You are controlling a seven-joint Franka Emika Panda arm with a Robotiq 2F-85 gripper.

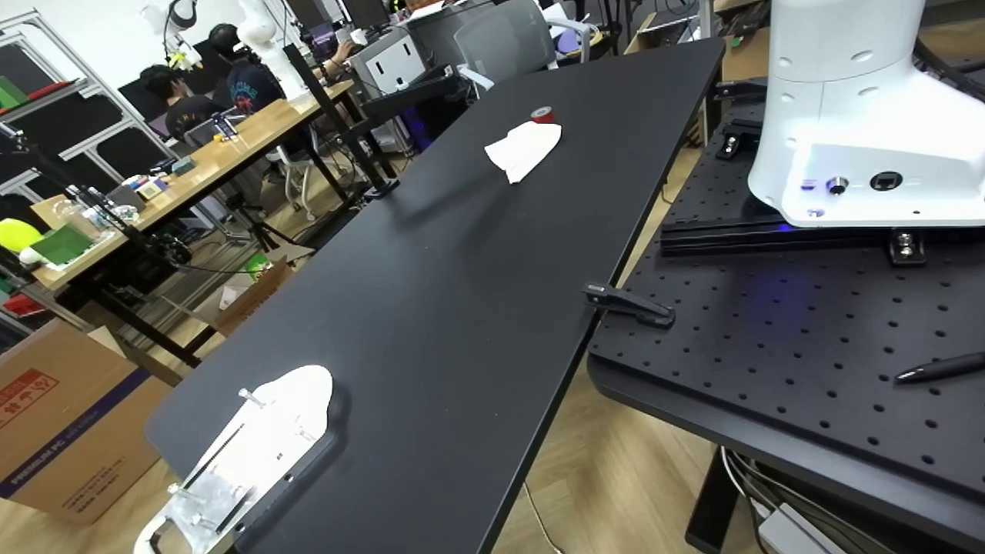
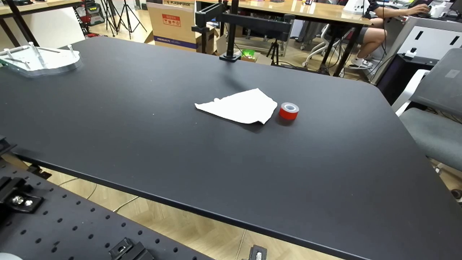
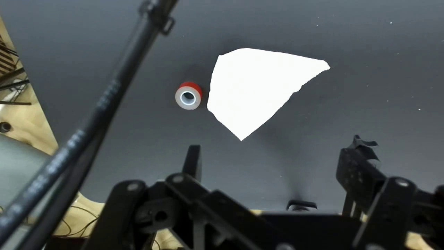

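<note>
A white, irregularly shaped sheet (image 3: 254, 83), paper or cloth, lies on the black table (image 2: 303, 182). Beside it, a small gap apart, sits a roll of red tape (image 3: 188, 96); exterior view 2 shows the sheet (image 2: 242, 106) left of the tape (image 2: 288, 111). My gripper appears only in the wrist view, its fingers wide apart with nothing between them. The sheet and the tape are farther up that view, beyond the fingertips. Neither exterior view catches the gripper.
A clear, plate-like fixture with upright posts (image 1: 268, 443) occupies one end of the table. A black clamp-mounted post (image 2: 231, 32) rises at the table's far edge. Most of the tabletop is bare. A pen (image 1: 942, 368) lies on the perforated base plate (image 1: 766, 342).
</note>
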